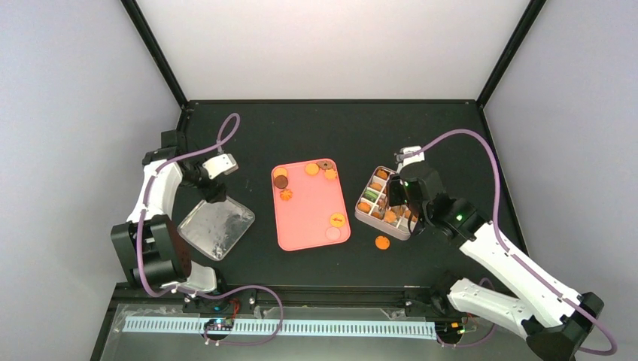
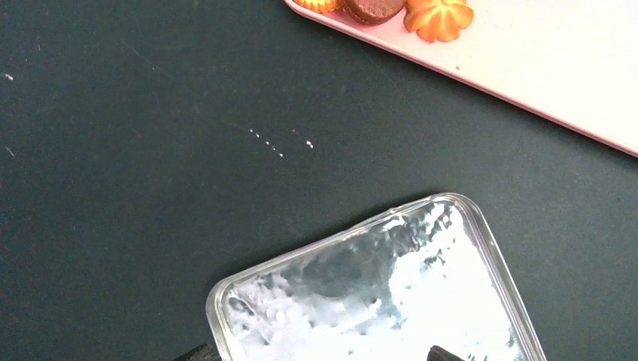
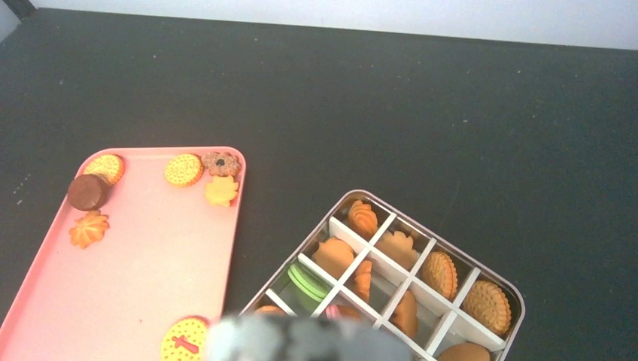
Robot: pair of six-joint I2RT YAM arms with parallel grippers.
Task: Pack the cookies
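Observation:
A pink tray [image 1: 305, 214] in the middle holds loose cookies, among them a brown cookie [image 3: 87, 192] and an iced yellow cookie [image 3: 183, 338]. Right of it stands a divided box [image 1: 361, 214] with cookies in most visible compartments, including a green macaron [image 3: 307, 282]. My right gripper is over the box, largely hidden by its wrist; a blurred shape at the bottom of the right wrist view hides whether it holds anything. My left gripper [image 1: 216, 192] hangs above a clear lid [image 1: 214, 229], its fingertips barely showing at the bottom of the left wrist view.
A single orange cookie [image 1: 382, 243] lies on the table below the box. The back of the dark table [image 1: 316, 128] is clear. Both arms reach in from the sides.

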